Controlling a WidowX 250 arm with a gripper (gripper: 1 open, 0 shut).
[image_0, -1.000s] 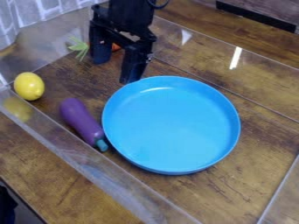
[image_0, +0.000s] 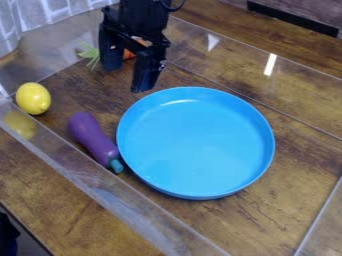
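My black gripper (image_0: 131, 66) hangs at the top of the view, open, with its two dark fingers spread above the table behind the blue plate. An orange carrot with green leaves (image_0: 90, 55) lies behind it, partly hidden by the gripper. A yellow lemon (image_0: 34, 97) rests at the left. A purple eggplant (image_0: 92, 138) lies beside the left side of the blue plate (image_0: 197, 150), which is empty.
A clear wall (image_0: 80, 185) runs along the near left, with another at the back. Bare wooden table (image_0: 247, 75) stretches to the right and behind the plate.
The gripper has shifted very slightly; the objects on the table look unchanged.
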